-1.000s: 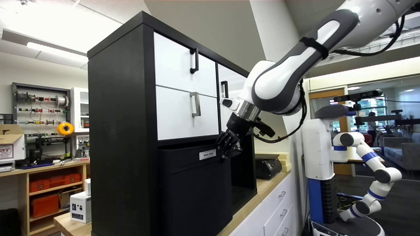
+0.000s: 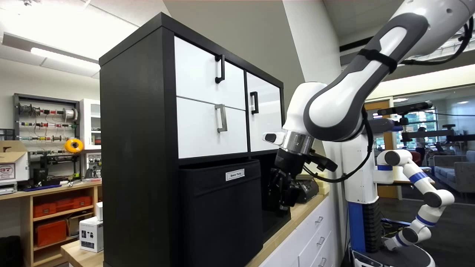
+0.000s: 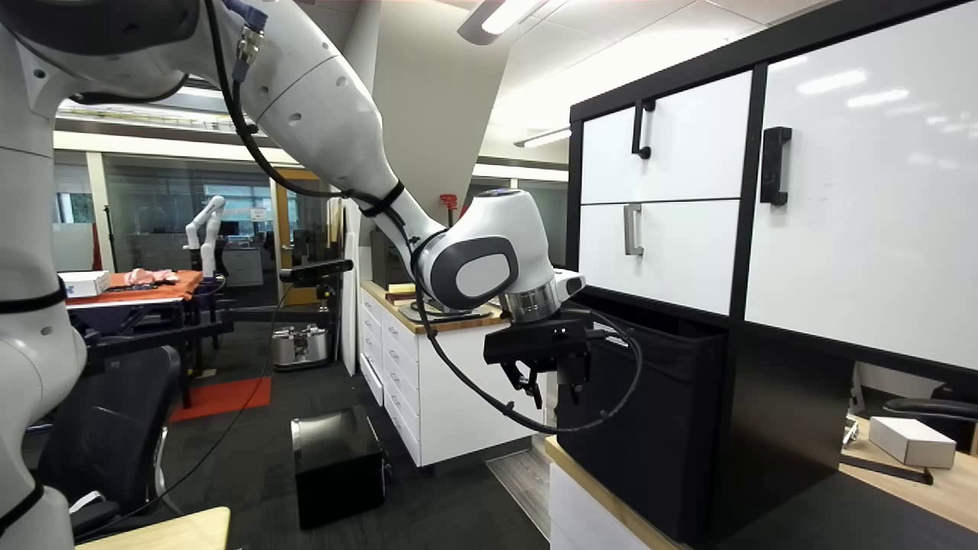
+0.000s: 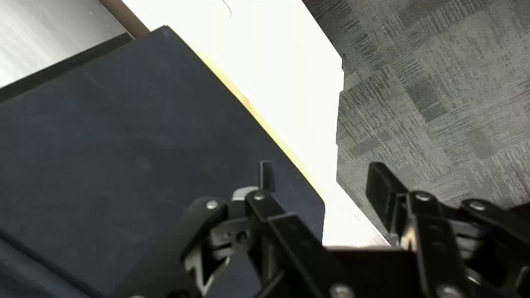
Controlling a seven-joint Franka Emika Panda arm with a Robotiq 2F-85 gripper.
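My gripper (image 2: 283,200) points down beside the black fabric bin (image 2: 222,209), near the open lower-right compartment of the black cabinet (image 2: 133,133). In exterior view 2, the gripper (image 3: 555,396) hangs at the bin's near left side. Its two fingers stand apart in the wrist view, with nothing visible between them at the gripper. Under the left finger lies a flat dark panel (image 4: 124,129); the right finger is seen over the carpet. Whether either finger touches the bin cannot be made out.
White doors with handles, including a grey handle (image 2: 221,118), sit above the bin. A wooden counter (image 2: 307,208) runs along the cabinet's front, bearing a dark device (image 2: 307,189) behind the gripper. Open floor (image 4: 427,99) lies beyond the counter's edge.
The arm has moved right and down in exterior view 1. The gripper went from beside the bin's label to lower down, in front of the open compartment, and the label is unobstructed.
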